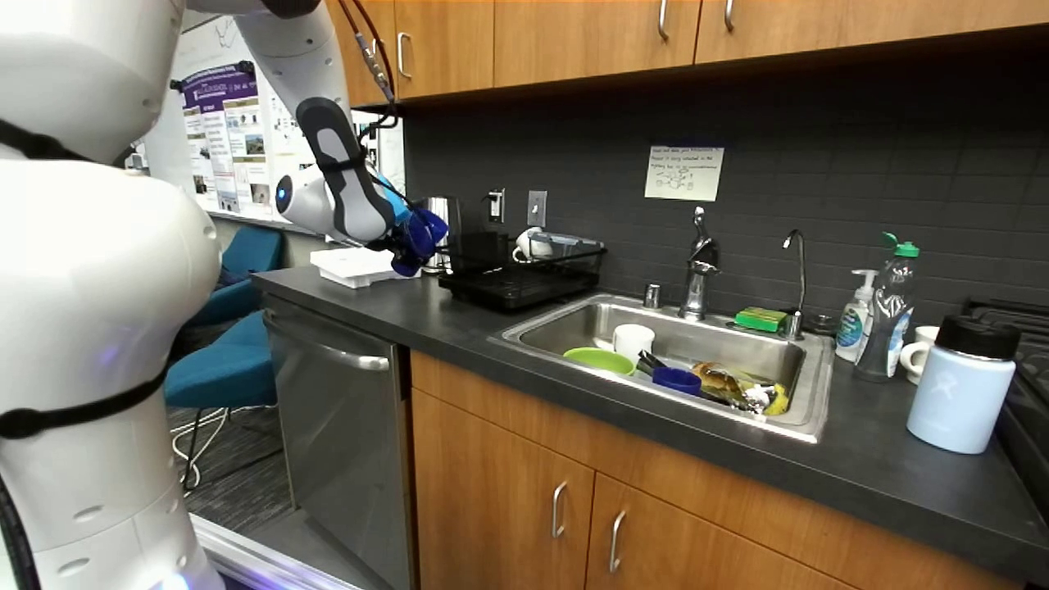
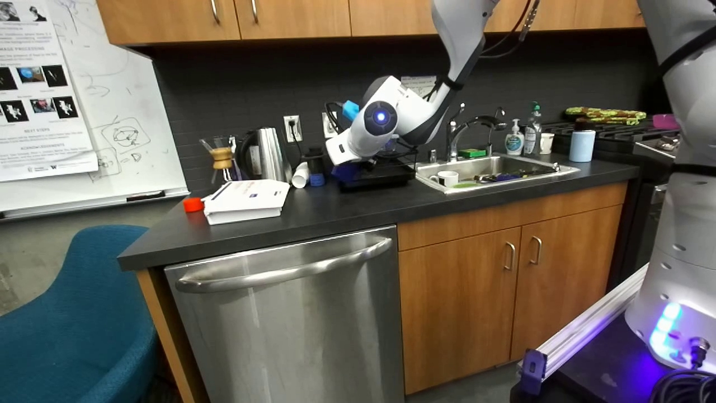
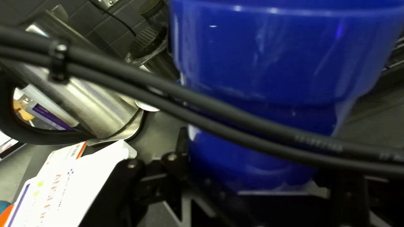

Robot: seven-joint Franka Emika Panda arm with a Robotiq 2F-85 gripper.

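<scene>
A blue cup (image 1: 425,230) is held off the counter at the end of the arm, left of the black dish rack (image 1: 511,285) in exterior view 1. My gripper (image 1: 401,246) is shut on it. Much of the wrist view is filled by the cup (image 3: 265,75), seen side-on between the dark fingers, with black cables crossing in front. Exterior view 2 shows only a bit of blue (image 2: 347,172) below the arm's end; the wrist hides the grip there.
A steel kettle (image 2: 272,155) and a white box (image 2: 245,201) stand left of the rack. Right of it, the sink (image 1: 814,393) holds a green bowl (image 1: 600,360), a white mug (image 1: 632,340) and another blue dish (image 1: 676,380). The front counter strip is clear.
</scene>
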